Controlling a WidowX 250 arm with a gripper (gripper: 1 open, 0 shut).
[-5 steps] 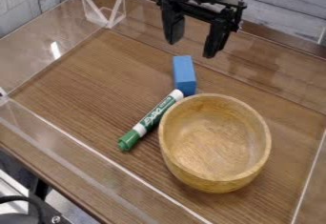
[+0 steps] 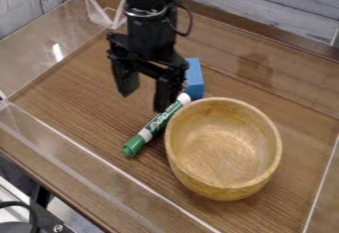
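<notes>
My black gripper [image 2: 149,83] hangs open over the wooden table [image 2: 59,118], left of and above a green and white marker [image 2: 155,128] that lies at a slant beside a tan bowl [image 2: 223,148]. A blue block [image 2: 195,76] sits behind my arm, partly hidden by it.
The bowl takes up the lower right. The left side and upper right of the table are clear. A white edge runs along the upper left, and a dark cable is at the lower left corner.
My gripper has moved forward and to the left from the back of the table, down toward the marker. The marker, block and bowl look unmoved.
</notes>
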